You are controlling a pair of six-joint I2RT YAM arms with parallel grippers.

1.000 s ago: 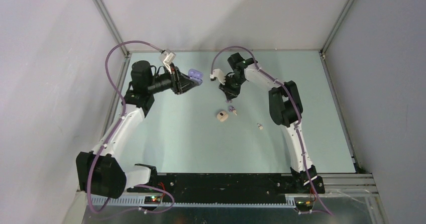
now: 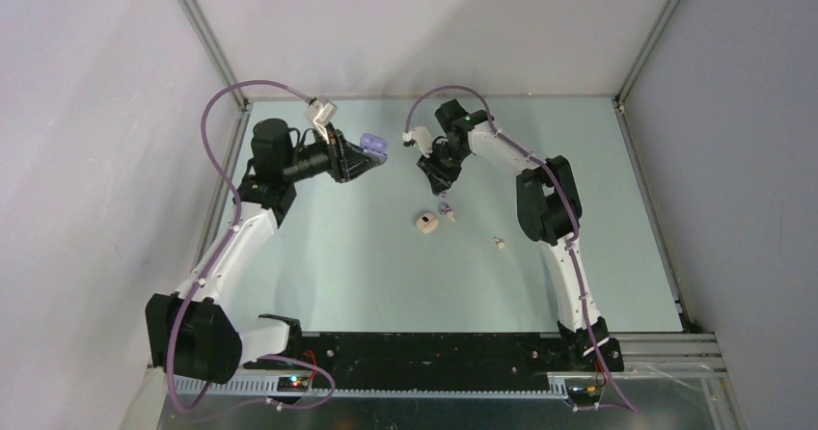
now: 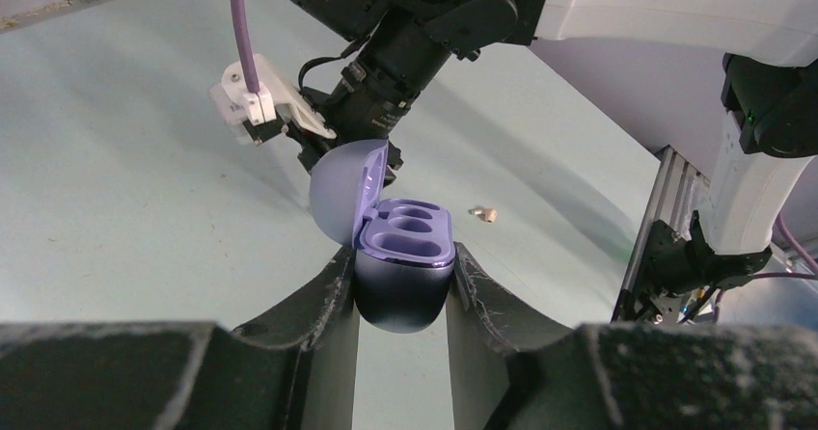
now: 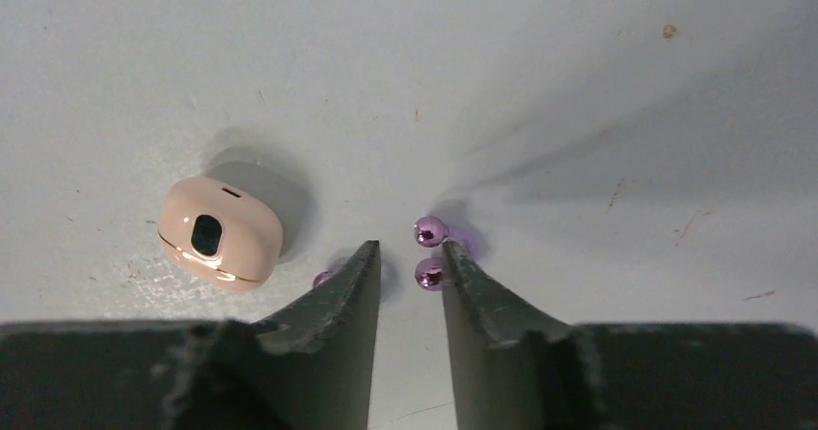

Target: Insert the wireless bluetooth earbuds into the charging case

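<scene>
An open purple charging case (image 3: 400, 256) is held by my left gripper, raised over the table's left half, its earbud slots showing. My right gripper points down at the table, its fingers part open just above purple earbuds. One of these, with two round ends, lies at the right finger's tip; another purple piece (image 4: 323, 279) is partly hidden behind the left finger. Whether anything is between the fingertips I cannot tell for sure, but none appears gripped.
A pale pink case (image 4: 218, 233) lies beside the purple earbuds. A small beige item (image 2: 500, 243) sits to the right on the table (image 2: 347, 256). The front of the table is clear.
My right gripper has shifted slightly over the earbuds in the top view. The left arm with the case is almost unchanged.
</scene>
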